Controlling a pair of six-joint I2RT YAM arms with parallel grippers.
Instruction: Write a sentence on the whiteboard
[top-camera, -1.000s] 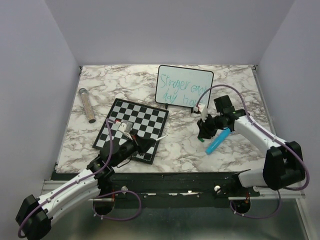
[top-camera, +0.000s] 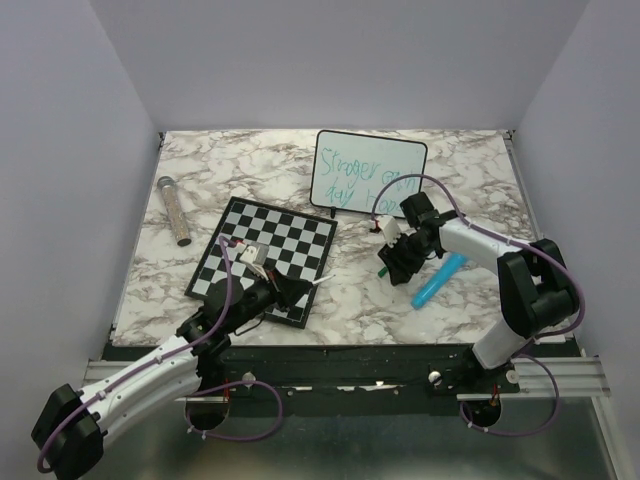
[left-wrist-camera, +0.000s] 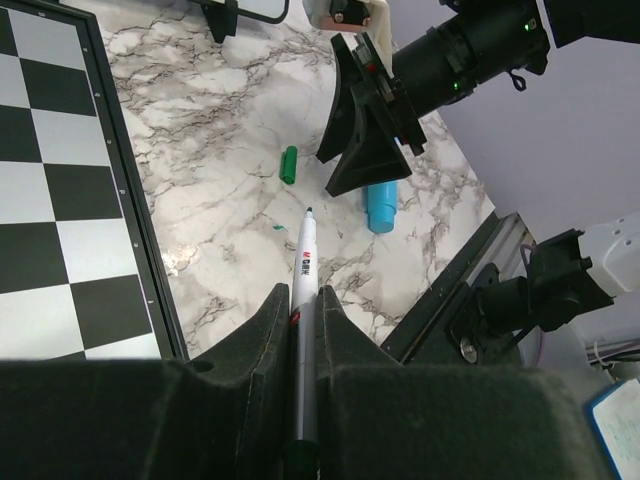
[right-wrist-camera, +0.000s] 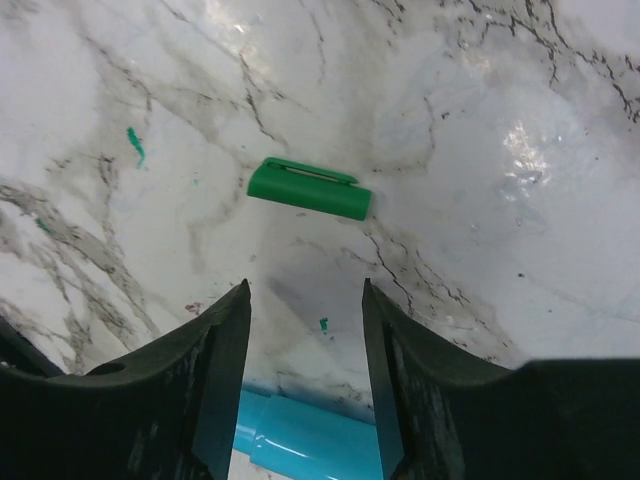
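My left gripper is shut on a white marker (left-wrist-camera: 307, 255), its green tip uncapped and pointing away from the fingers. A small green cap (right-wrist-camera: 310, 189) lies on the marble table, just ahead of my right gripper. The right gripper's fingers stand partly open, with nothing between the fingers. In the top view, the whiteboard (top-camera: 345, 185) stands at the back with green handwriting reading about "Stroger each day ho…"; the right arm's cable crosses its lower right part.
A blue cylinder (top-camera: 438, 281) lies under and beside the right gripper. The checkered board (top-camera: 250, 215) is beneath the left gripper, and a microphone-like object (top-camera: 174, 212) rests at the far left. Bare marble spans the middle front.
My right gripper has moved left across the table. The green cap now shows farther left than a second ago. The left arm looks nearly still.
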